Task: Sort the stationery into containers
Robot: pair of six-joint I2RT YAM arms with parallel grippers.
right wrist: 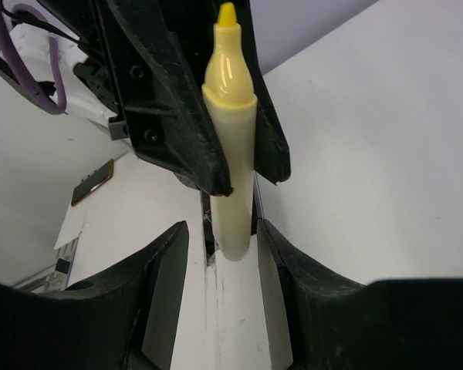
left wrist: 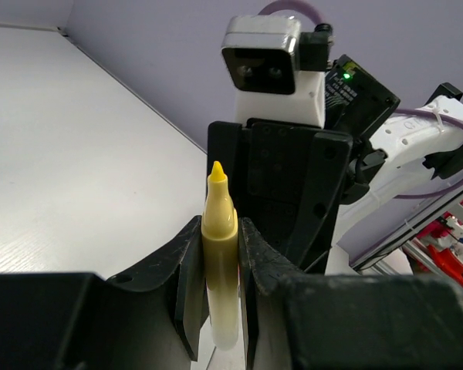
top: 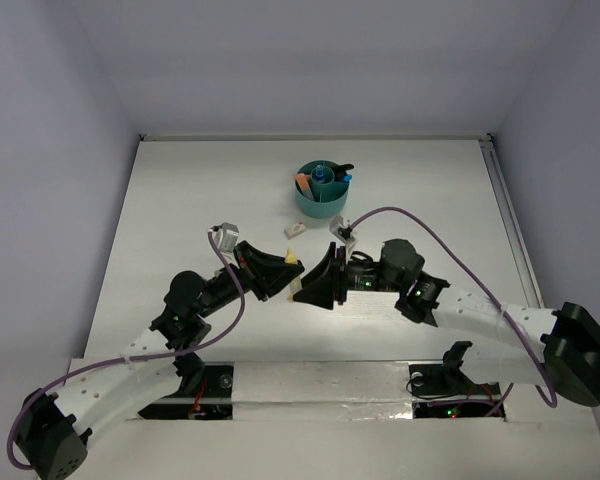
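Note:
A yellow highlighter (left wrist: 220, 254) is held upright in my left gripper (top: 288, 270), seen between its fingers in both wrist views. My right gripper is part open, its fingertips on either side of the highlighter's lower end in the right wrist view; contact is not clear. A teal divided container (top: 321, 205) at the back holds orange, blue and black stationery. A small pale object (top: 295, 229) lies on the table just in front of it.
The white tabletop (top: 200, 180) is clear to the left and right of the container. Walls border the table at back and sides. Both arms meet over the front middle.

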